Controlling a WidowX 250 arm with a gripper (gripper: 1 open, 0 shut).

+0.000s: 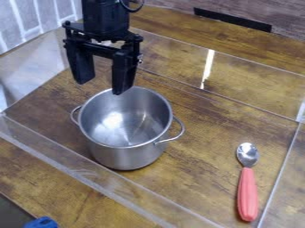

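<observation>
My black gripper (103,64) hangs open above the back rim of a steel pot (125,142), its two fingers apart with nothing visible between them. The pot has two loop handles and stands upright on the wooden counter; it looks empty. To the right of the pot lies a spoon (248,183) with a pink-red handle and a silver head, pointing away from the camera.
Clear panels edge the wooden work surface (226,107) at left, front and right. A blue object (41,223) sits at the bottom left corner. The surface behind and right of the pot is clear.
</observation>
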